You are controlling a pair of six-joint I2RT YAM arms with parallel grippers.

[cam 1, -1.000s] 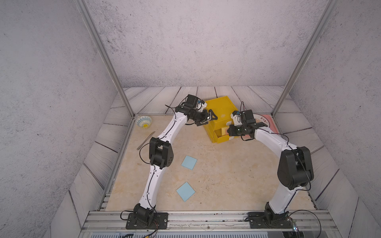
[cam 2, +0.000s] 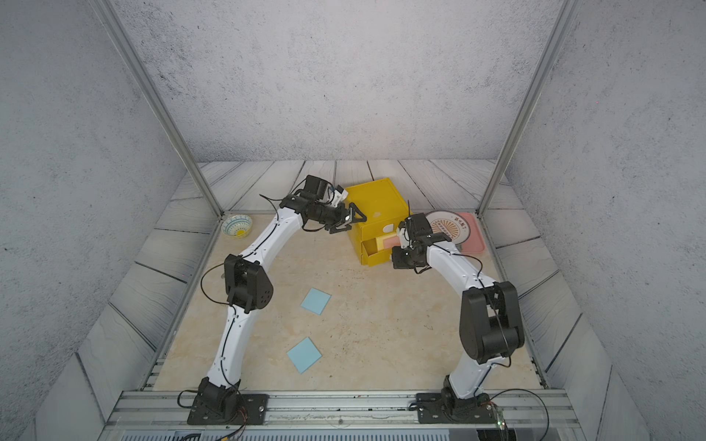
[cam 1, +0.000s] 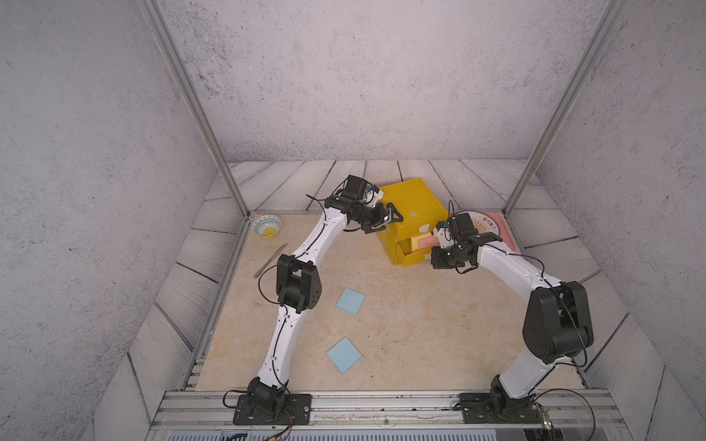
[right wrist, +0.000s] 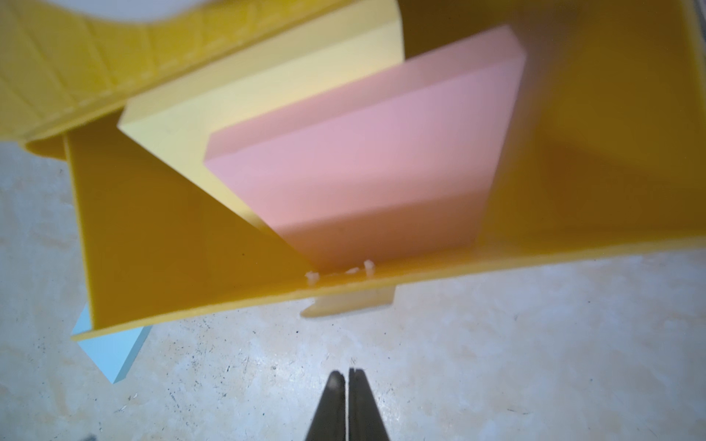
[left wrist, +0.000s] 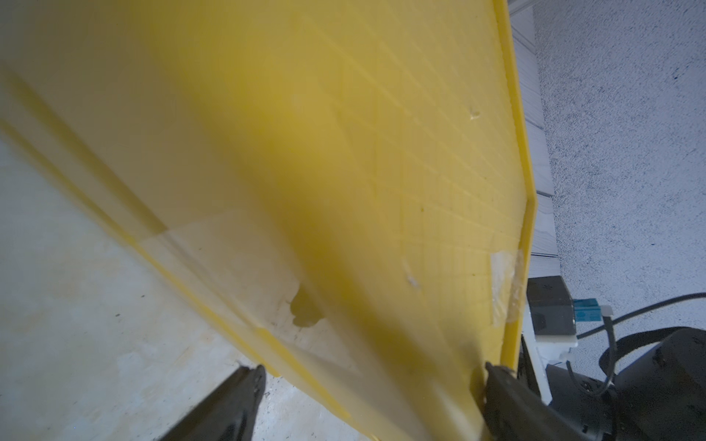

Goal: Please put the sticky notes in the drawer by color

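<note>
The yellow drawer cabinet (cam 1: 415, 197) stands at the back, its lower drawer (right wrist: 191, 242) pulled out. Inside that drawer lie a yellow sticky-note pad (right wrist: 294, 70) and, partly over it, a pink pad (right wrist: 382, 154). Two light-blue pads, one nearer the cabinet (cam 1: 350, 300) and one nearer the front (cam 1: 343, 355), rest on the table. At the cabinet's left side, my left gripper has its fingers wide apart, the cabinet's edge between them. My right gripper is in front of the drawer handle (right wrist: 349, 303), fingertips almost together, nothing visible between them.
A patterned bowl (cam 1: 266, 225) and a thin grey stick (cam 1: 270, 261) are at the left. Behind the right arm, a round fan (cam 2: 450, 225) lies on a pink sheet (cam 2: 474, 235). The table's middle and front right are clear.
My right gripper has drawn back to the right and toward the front, away from the drawer opening, so more of the pads shows. The left arm and blue pads have not moved.
</note>
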